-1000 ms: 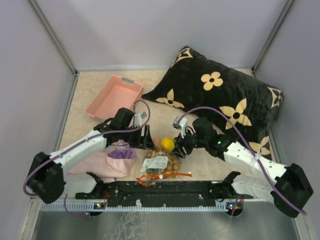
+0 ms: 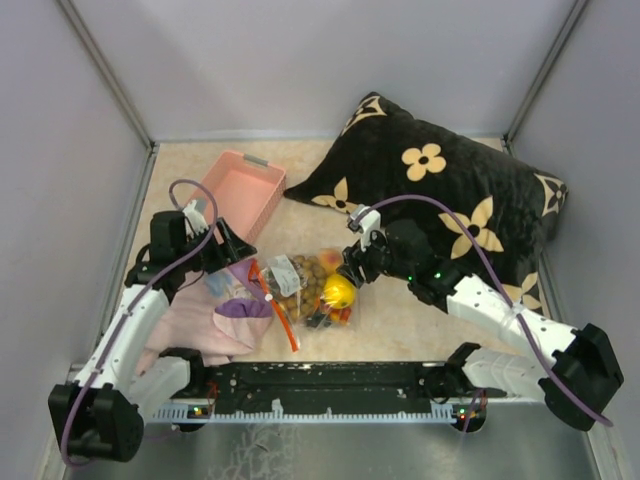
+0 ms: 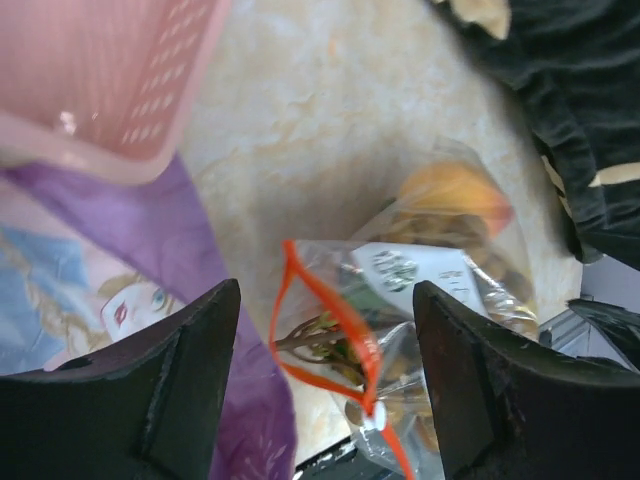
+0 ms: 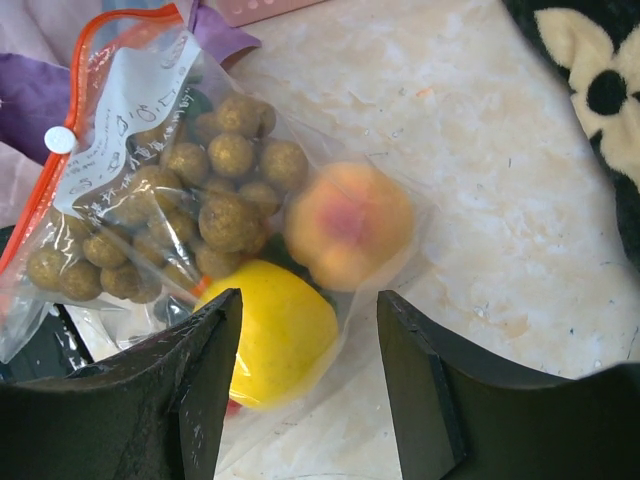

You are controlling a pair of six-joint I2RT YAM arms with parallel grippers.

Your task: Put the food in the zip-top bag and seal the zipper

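Observation:
The clear zip top bag lies on the table between both arms, its orange zipper towards the left. Through its plastic show several small brown balls, a yellow fruit or vegetable and a peach. In the left wrist view the bag's mouth gapes at its orange zipper; a white slider sits on it. My left gripper stands open above the mouth end. My right gripper is part open over the yellow item's end, and nothing shows gripped between its fingers.
An empty pink basket stands at the back left. Pink and purple cloth lies left of the bag. A black flowered cushion fills the back right. Bare table shows behind the bag.
The bag has turned so its zipper faces left instead of the front. My left gripper has gone left, away from the bag's far end. The right arm has shifted slightly.

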